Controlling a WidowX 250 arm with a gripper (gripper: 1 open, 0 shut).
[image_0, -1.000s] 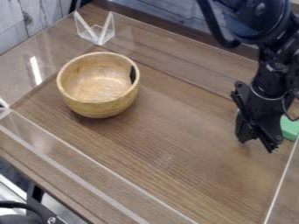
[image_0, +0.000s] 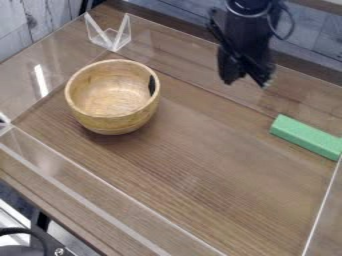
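A black gripper (image_0: 225, 72) hangs from the arm at the top centre-right, above the back of the wooden table, shut with nothing visible between its fingers. A green block (image_0: 305, 138) lies on the table at the right, apart from the gripper. A large wooden bowl (image_0: 112, 118) stands at the left, to the gripper's lower left.
A small clear plastic piece (image_0: 110, 34) stands at the back left. The middle and front of the table (image_0: 187, 190) are bare. A dark cable (image_0: 30, 242) shows at the front left corner.
The gripper has moved from low at the right up and back toward the top centre, uncovering the green block.
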